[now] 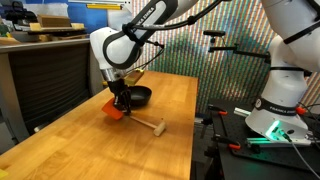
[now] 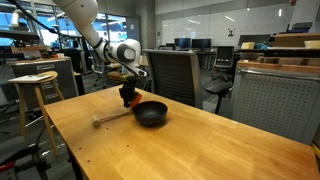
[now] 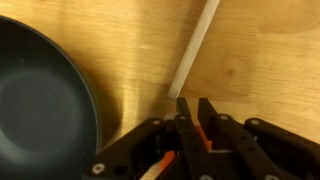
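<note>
An orange-red object [image 1: 113, 111] sits low under my gripper [image 1: 122, 102], tilted toward the left of exterior view 1. In the wrist view my fingertips stand close together with a narrow gap, and part of the orange object [image 3: 166, 158] shows beneath the gripper. Whether the fingers grip it cannot be made out. Right beside it is a black bowl [image 2: 152, 116], which fills the left of the wrist view. A wooden mallet [image 1: 159, 129] lies on the table, its pale handle [image 3: 194, 47] ending close to my fingertips.
Bare wooden table [image 2: 210, 145] stretches out in front of the bowl and to its right in exterior view 2. An office chair [image 2: 180, 78] stands behind the table. My own white arm's lower part [image 1: 280, 110] is at the right edge of exterior view 1.
</note>
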